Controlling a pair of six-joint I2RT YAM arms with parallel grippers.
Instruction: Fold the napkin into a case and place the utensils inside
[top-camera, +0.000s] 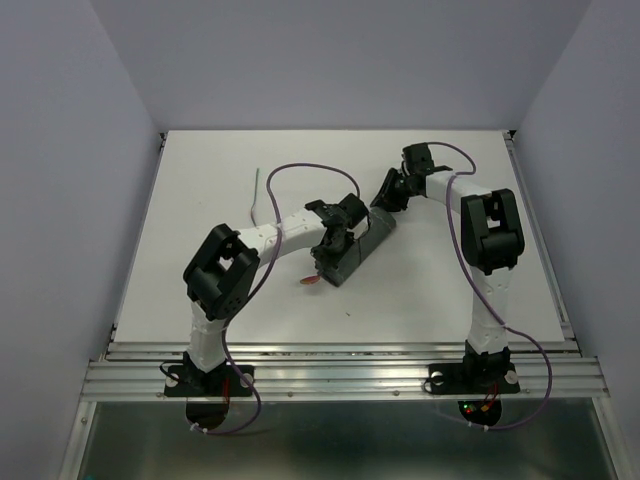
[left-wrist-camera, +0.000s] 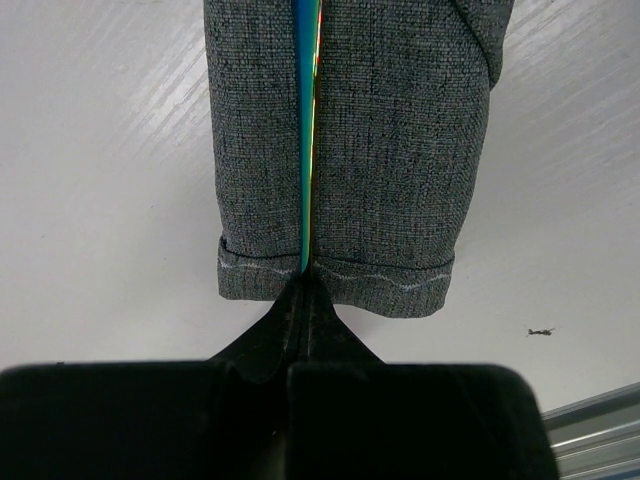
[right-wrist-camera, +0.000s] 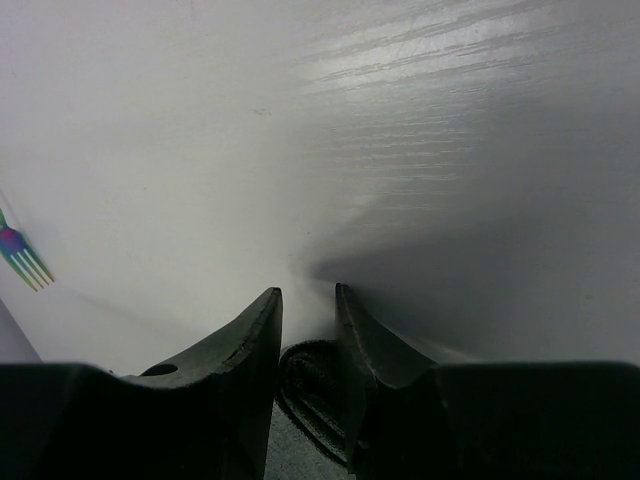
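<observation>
The grey napkin (top-camera: 372, 240) lies folded into a narrow slanting strip at the table's middle, a hemmed fold across its near end in the left wrist view. My left gripper (top-camera: 323, 264) is over that end, shut on a thin rainbow-coloured spoon. Its handle (left-wrist-camera: 308, 130) runs along the napkin in the left wrist view, and its reddish bowl (top-camera: 310, 280) sticks out beyond the near end in the top view. At the far end, my right gripper (top-camera: 379, 204) is shut on a rolled edge of the napkin (right-wrist-camera: 312, 375).
A fork lies to the left on the white table, its tines (right-wrist-camera: 28, 262) showing in the right wrist view and its thin handle (top-camera: 255, 185) in the top view. The table's right front area (top-camera: 430, 300) is clear.
</observation>
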